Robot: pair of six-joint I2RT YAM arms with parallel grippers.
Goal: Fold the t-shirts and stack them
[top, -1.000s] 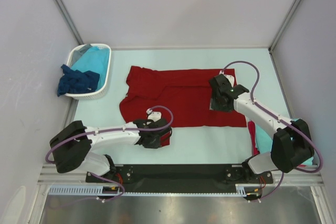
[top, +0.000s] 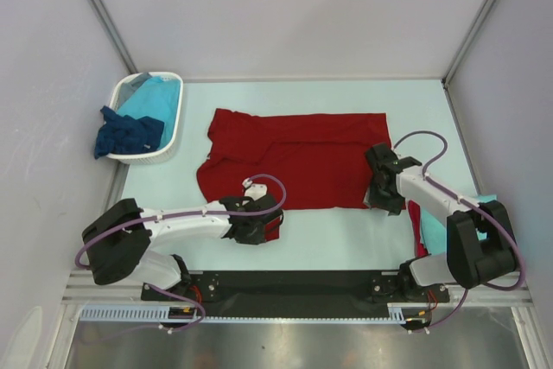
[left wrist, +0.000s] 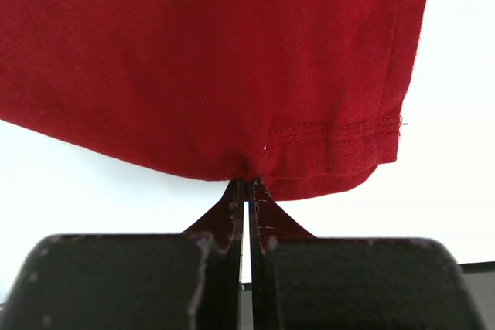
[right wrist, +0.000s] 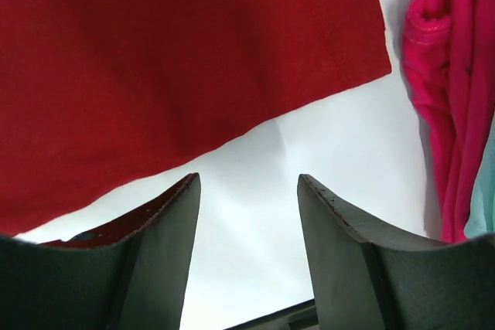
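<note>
A dark red t-shirt (top: 302,170) lies spread on the white table, its upper part partly folded over. In the left wrist view my left gripper is shut on the near edge of the red shirt (left wrist: 155,67), by a hemmed corner. In the right wrist view my right gripper is open over white table just beside the shirt's lower edge, with nothing between its fingers.
A white basket (top: 147,157) with blue and cyan clothes stands at back left. At right lie a bright pink cloth (right wrist: 441,113) and a cyan cloth (top: 479,200). The back of the table is otherwise clear.
My right gripper has moved toward the near right, from over the red shirt to its lower right edge. The left arm and the shirt look unchanged.
</note>
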